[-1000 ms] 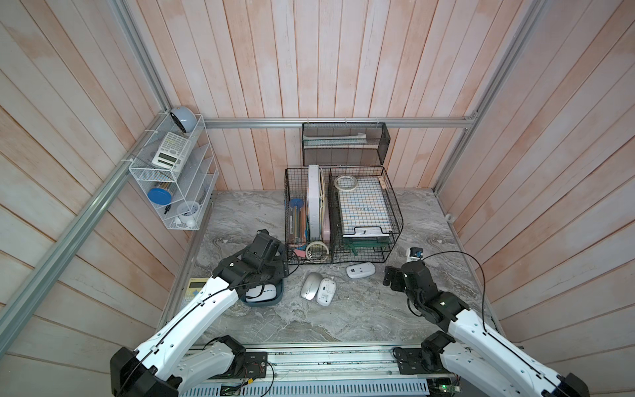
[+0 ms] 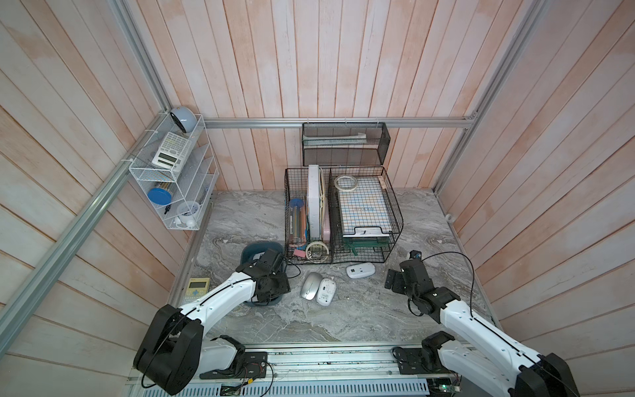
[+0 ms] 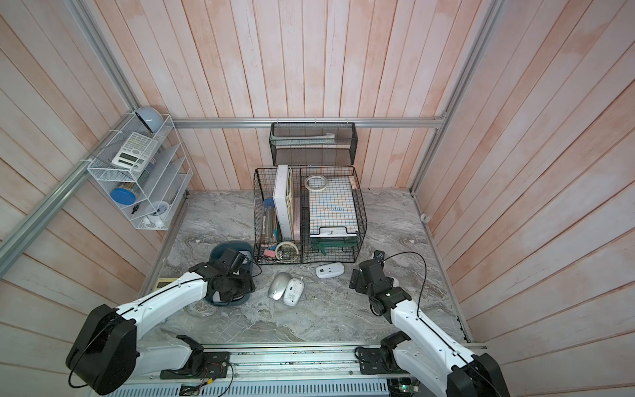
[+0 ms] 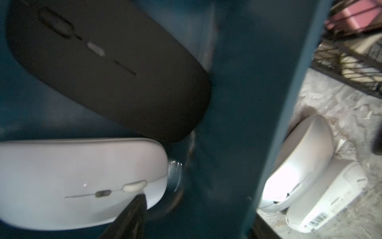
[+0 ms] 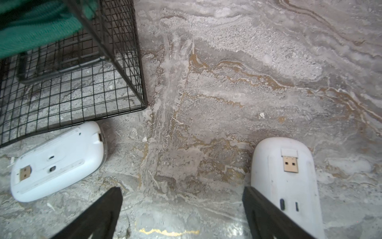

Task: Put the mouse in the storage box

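Note:
The dark teal storage box [image 2: 246,254] stands at front left, partly hidden by my left arm. Inside it, the left wrist view shows a black mouse [image 4: 115,67] and a white mouse [image 4: 79,179] lying side by side. My left gripper is over the box at its right wall, fingers apart with the wall between them. Outside lie a silver mouse [image 2: 310,286] and a white mouse [image 2: 326,291], touching or nearly so. Another overturned white mouse [image 5: 59,161] rests before the wire rack. My right gripper is open and empty, beside one more overturned white mouse [image 5: 288,187].
A black wire rack [image 2: 330,259] with files and stationery stands at the back middle. White shelves [image 2: 191,173] hang at left, and a yellow calculator [image 2: 197,287] lies left of the box. The front middle of the table is clear.
My left gripper has moved toward the front and slightly right over the box. The right arm has shifted only a little. The mice on the table have stayed put.

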